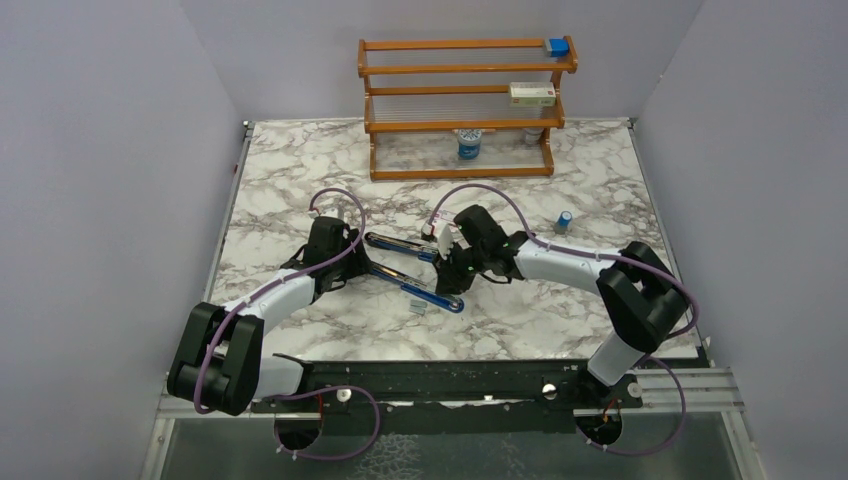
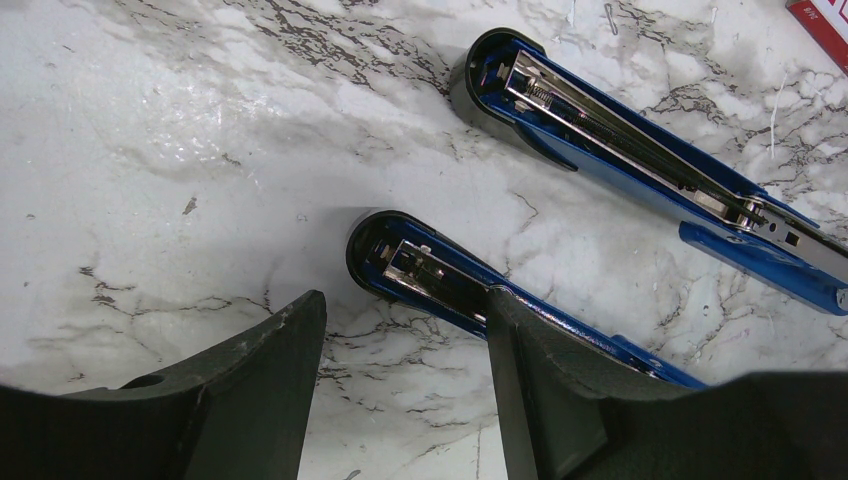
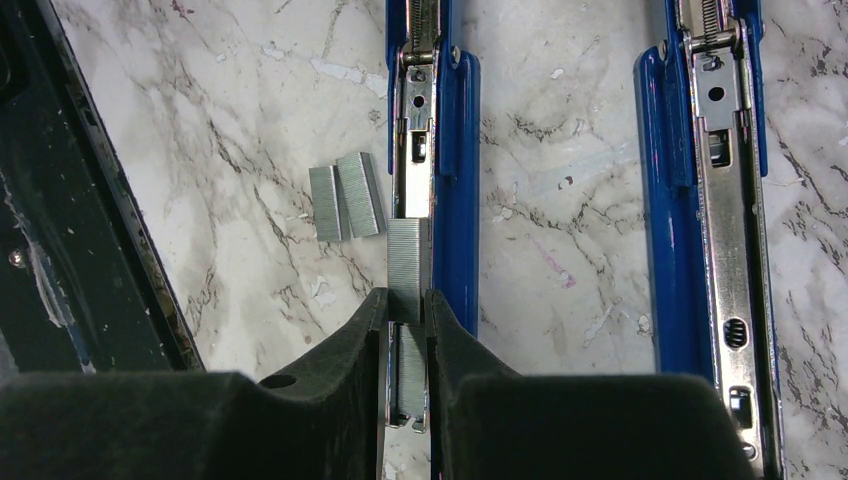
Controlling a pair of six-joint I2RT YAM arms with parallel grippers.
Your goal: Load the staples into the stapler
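The nearer stapler [image 1: 433, 295] lies opened flat, blue with a metal rail. In the right wrist view a staple strip [image 3: 405, 262] is at its rail, partly between the fingertips of my right gripper, which stands slightly open close around the strip. Farther down the rail lies another strip [image 3: 411, 372]; whether the upper one is fully seated, I cannot tell. My left gripper is part open near the stapler's black head [image 2: 372, 252], one finger overlapping the body in view, nothing held. Two loose strips [image 3: 345, 197] rest on the table beside the rail.
A second opened blue stapler [image 2: 620, 150] lies roughly parallel, behind the first. A red and white box [image 2: 830, 28] shows at a corner of the left wrist view. The wooden shelf [image 1: 462, 126] stands at the back, and a small blue-topped item [image 1: 564, 221] sits at right.
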